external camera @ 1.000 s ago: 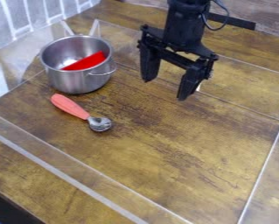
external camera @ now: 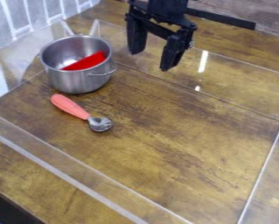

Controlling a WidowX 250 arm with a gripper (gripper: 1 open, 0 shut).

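My gripper [external camera: 156, 45] is at the top centre over the wooden table, its dark fingers spread open and pointing down, with nothing visible between them. To its left stands a steel pot [external camera: 66, 80] with a red object [external camera: 83, 62] inside. Below the pot lies a scoop-like utensil with a red handle [external camera: 70, 106] and a metal head [external camera: 100, 123], tilted toward the lower right.
The wooden table [external camera: 177, 166] is bare across the middle, right and front. A light strip of the table's surround runs along the upper left edge.
My gripper has moved toward the back of the table, higher in the view. The pot and the utensil have not moved.
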